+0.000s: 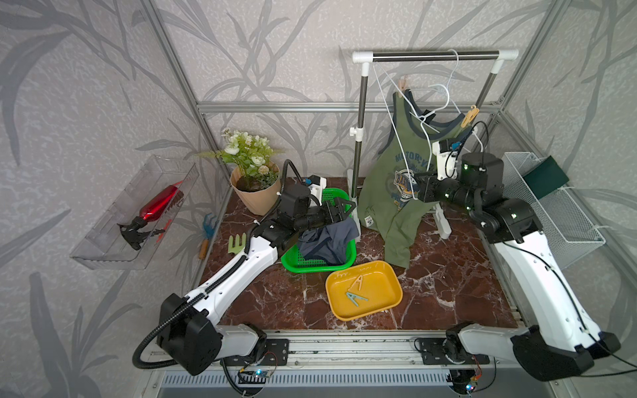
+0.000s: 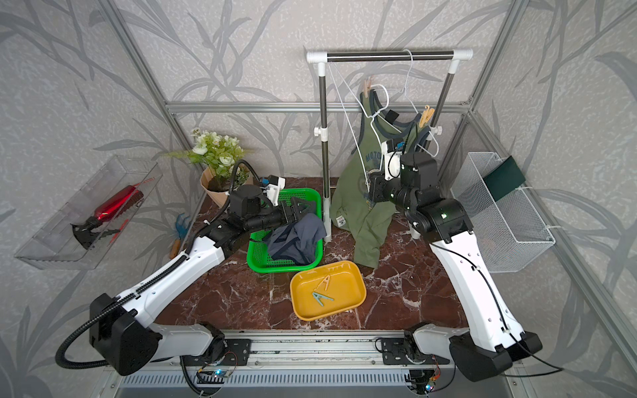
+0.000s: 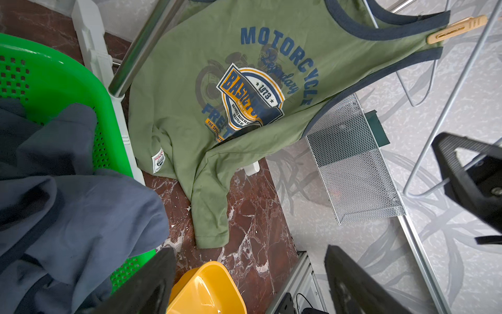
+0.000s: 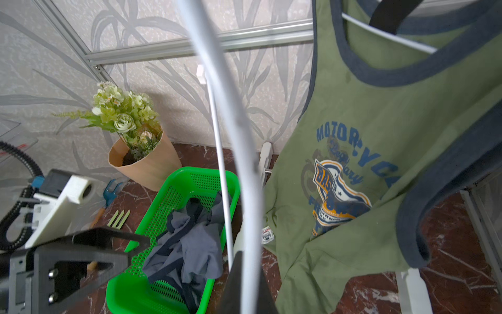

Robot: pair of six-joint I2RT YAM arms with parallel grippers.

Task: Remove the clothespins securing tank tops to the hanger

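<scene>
The green tank top (image 1: 398,179) hangs from a white hanger whose hook rests on the rack rail. A pale clothespin (image 1: 402,85) grips its left shoulder and a wooden clothespin (image 3: 456,29) its right shoulder. An empty white hanger (image 1: 392,122) is off the rail, in front of the top; my right gripper (image 1: 424,188) is shut on its thin wire. This wire crosses the right wrist view from top to bottom. My left gripper (image 1: 345,209) stands open above the green basket (image 1: 295,265), where a dark grey garment (image 1: 327,242) lies. Nothing is between its fingers.
A yellow tray (image 1: 381,306) in front holds a blue clothespin (image 1: 356,298) and an orange one (image 1: 355,284). The rack's left post (image 1: 361,112) rises between my grippers. A potted plant (image 1: 255,192) stands behind the left arm, and a white mesh basket (image 1: 550,219) hangs at right.
</scene>
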